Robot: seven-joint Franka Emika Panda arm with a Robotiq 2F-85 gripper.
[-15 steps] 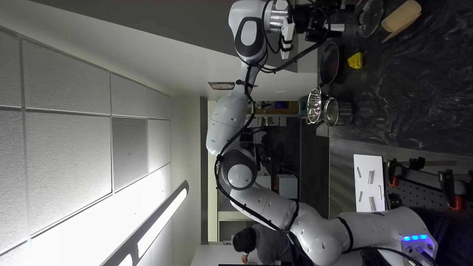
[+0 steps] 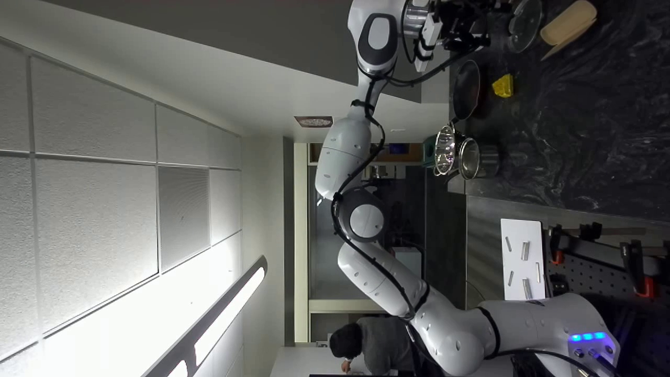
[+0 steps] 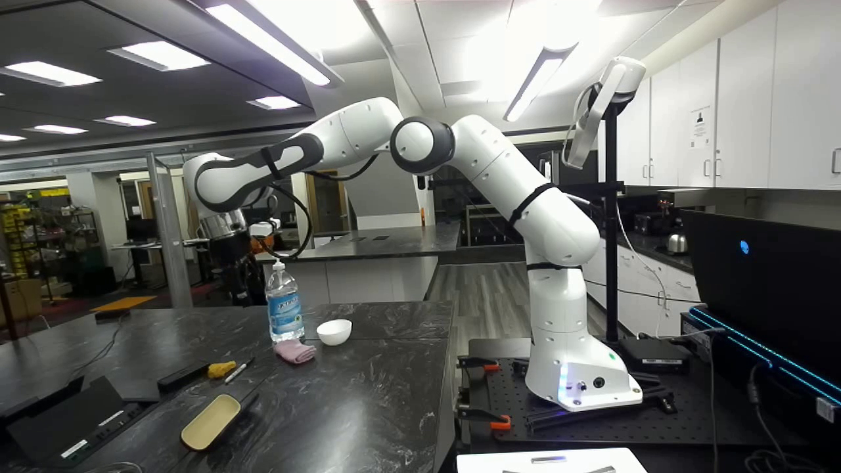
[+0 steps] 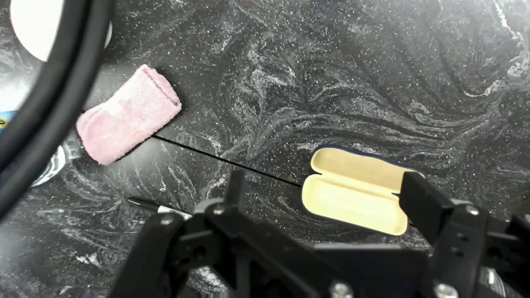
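In the wrist view my gripper stands open above the dark countertop, its black fingers (image 4: 420, 198) wide apart. An open case with a tan lining (image 4: 355, 201) lies on the counter below, partly covered by the right finger. A folded pink cloth (image 4: 129, 115) rests farther left, and a marker (image 4: 159, 207) lies partly hidden behind the left finger. In exterior view 2 the gripper (image 3: 244, 276) hangs beyond the clear bottle with a blue label (image 3: 284, 306), near a white bowl (image 3: 334, 332). A yellow sponge-like piece (image 3: 221, 369) lies near the marker.
Exterior view 1 is turned sideways. It shows a dark pan (image 2: 466, 91), a metal colander (image 2: 445, 150), a pot (image 2: 487, 161) and a glass lid (image 2: 525, 25) on the counter. A black laptop-like device (image 3: 71, 422) sits at the left in exterior view 2. Upper right in the wrist view the counter is bare.
In sideways exterior view 1, the arm and gripper have shifted right and slightly up in the picture, bringing the gripper closer to the counter. The counter objects have not moved.
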